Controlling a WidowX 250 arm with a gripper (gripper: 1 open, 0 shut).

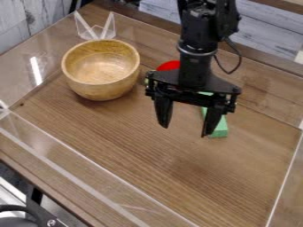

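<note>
The black gripper [189, 122] hangs from the arm above the wooden table [142, 177], open with nothing between its fingers. Behind it a green block [217, 126] lies on the table, partly hidden by the right finger. A red object [168, 66] sits farther back, mostly hidden behind the arm.
A tan bowl [97, 69] stands at the back left, with a pale wire-like item [97, 27] beyond it near the edge. The front half of the table is clear.
</note>
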